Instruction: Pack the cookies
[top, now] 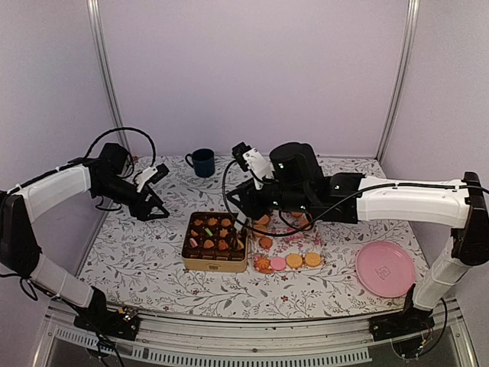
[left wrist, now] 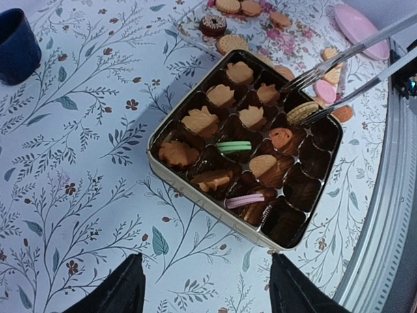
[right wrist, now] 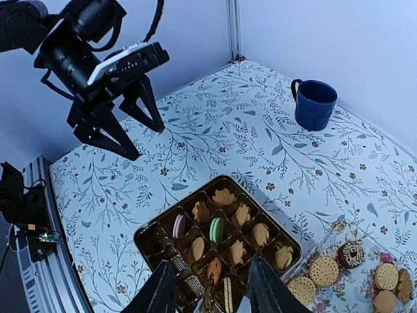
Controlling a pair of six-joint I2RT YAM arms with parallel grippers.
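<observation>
The cookie box sits mid-table, its dark compartments holding shaped, pink, green and round cookies. My right gripper hangs over it, shut on metal tongs; their tips are in the box at an upright sandwich cookie; whether they grip it I cannot tell. My left gripper is open and empty, left of the box and above the table. Loose cookies lie on a floral tray right of the box.
A blue mug stands at the back, behind the box. A pink plate lies at the right front. The table's left side is clear.
</observation>
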